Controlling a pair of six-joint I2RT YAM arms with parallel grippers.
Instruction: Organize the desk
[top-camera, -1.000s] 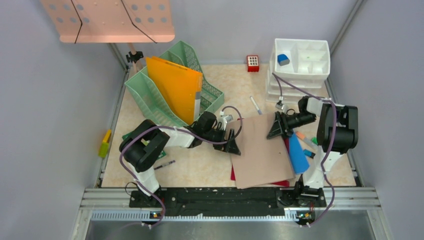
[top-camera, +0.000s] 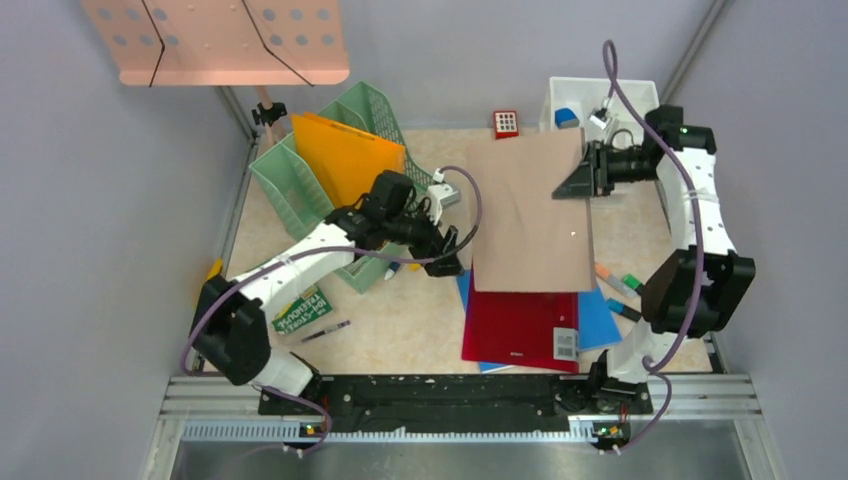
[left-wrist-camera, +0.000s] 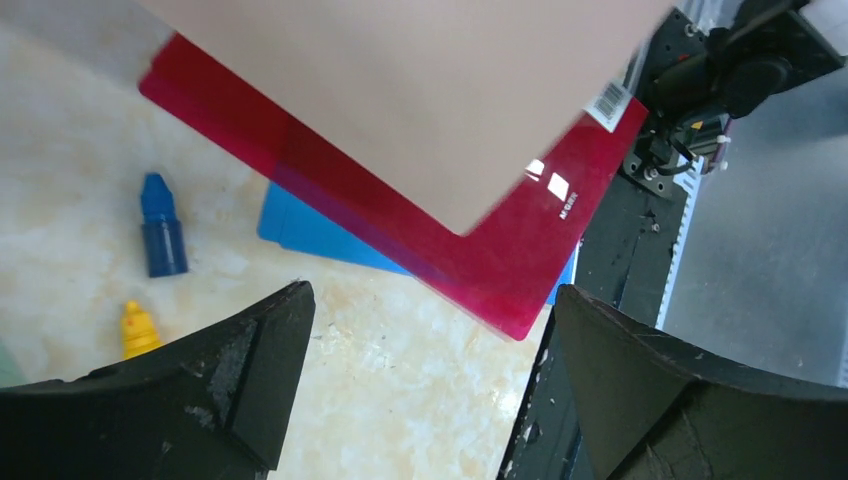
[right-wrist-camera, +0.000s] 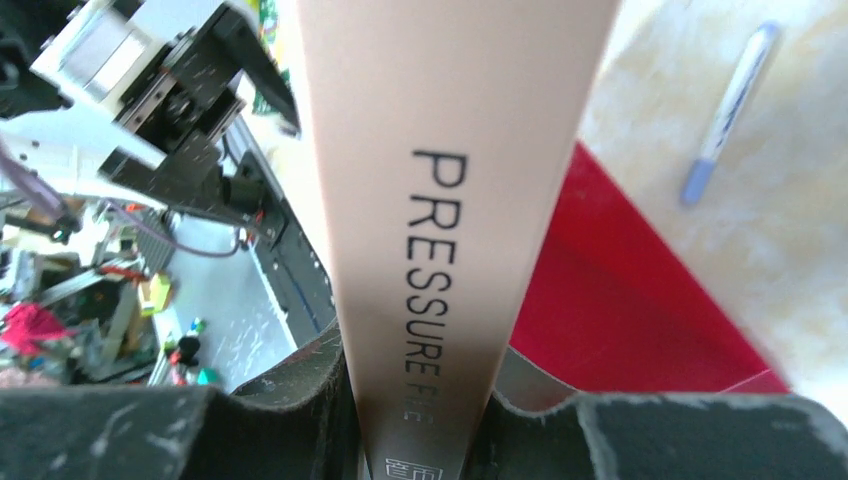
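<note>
A beige file (top-camera: 525, 215), its spine lettered "PRESSURE FILE" (right-wrist-camera: 435, 250), hangs above the desk. My right gripper (top-camera: 572, 182) is shut on that spine, one finger on each side of it. Under the file lie a red folder (top-camera: 515, 325) and, partly covered by it, a blue folder (top-camera: 597, 322). Left of the file, my left gripper stands open over the desk, nothing between its fingers. Past those fingertips, the left wrist view has the beige file's near corner, the red folder (left-wrist-camera: 530, 255), a small blue bottle (left-wrist-camera: 163, 235) and a yellow one (left-wrist-camera: 138, 330).
An orange folder (top-camera: 345, 160) stands in the green rack (top-camera: 285, 190). At the back are a red pen holder with a white grid top and a white drawer unit (top-camera: 645, 95), partly behind my right arm. Markers (top-camera: 624, 310) lie at the right. A pen (top-camera: 326, 331) and green packet (top-camera: 303, 312) lie front left.
My right gripper has risen and moved toward the back with the beige file, uncovering more of the red folder. The left gripper has drawn back to the left, off the file's edge.
</note>
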